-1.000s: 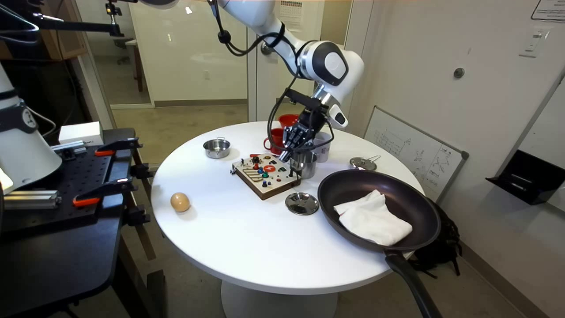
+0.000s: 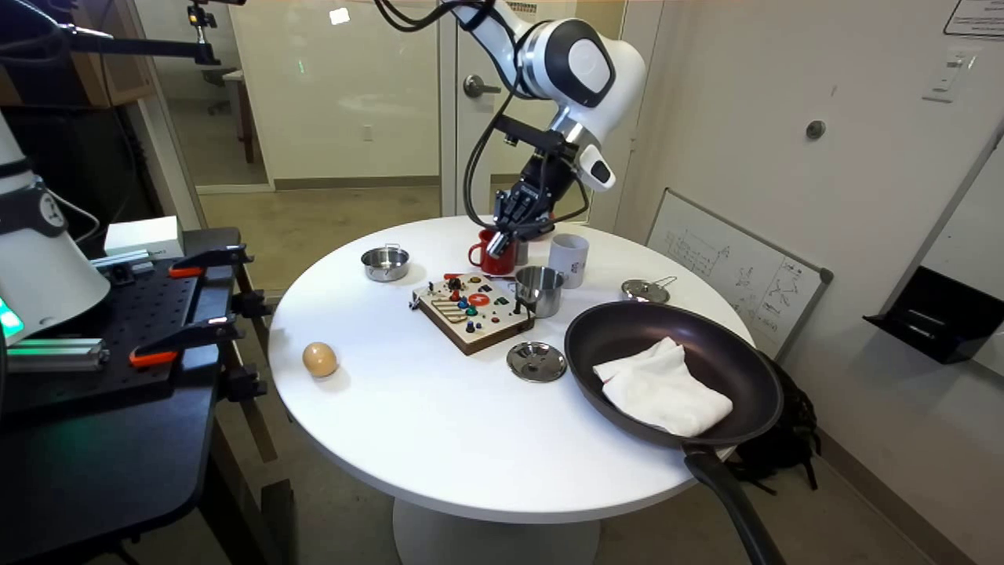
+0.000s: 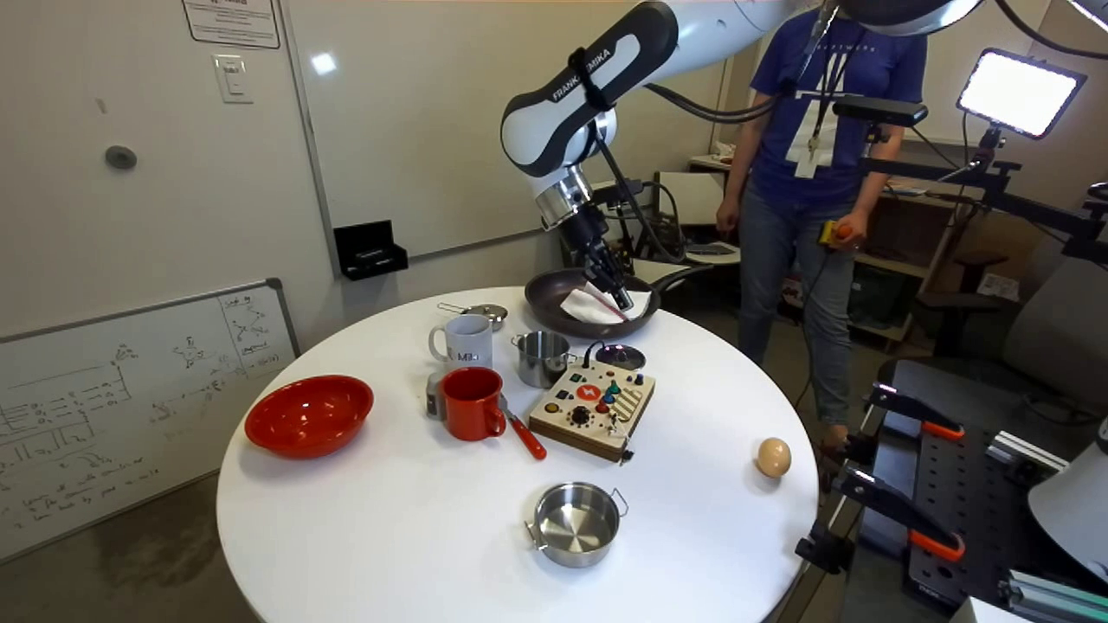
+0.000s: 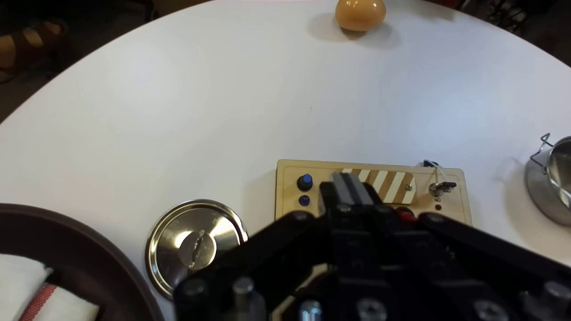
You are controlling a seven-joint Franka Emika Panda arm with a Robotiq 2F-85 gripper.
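Note:
My gripper [image 2: 498, 246] hangs above the table, its fingertips pointing down, and no object shows between them. In the wrist view the closed fingers [image 4: 350, 187] overlap the wooden switch board [image 4: 289, 182] and hide much of its face. This board, with its coloured knobs and striped panel, lies flat near the table's middle. From the other side, the gripper [image 3: 625, 301] appears in front of the dark pan [image 3: 556, 301]. The pan holds a folded white cloth [image 2: 665, 388] and has its handle over the table edge.
Around the board stand a steel pot [image 3: 543, 358], a red mug [image 3: 473, 403], a white mug [image 3: 467, 338] and a loose lid [image 2: 536, 362]. A red bowl [image 3: 309, 415], small steel pan [image 3: 576, 524] and brown egg [image 2: 320, 359] sit farther out. The table's near left is clear.
My gripper has risen and shifted slightly left in exterior view 1, away from the pot's rim. The light on the robot base turned from pale to green. The tabletop objects look unmoved.

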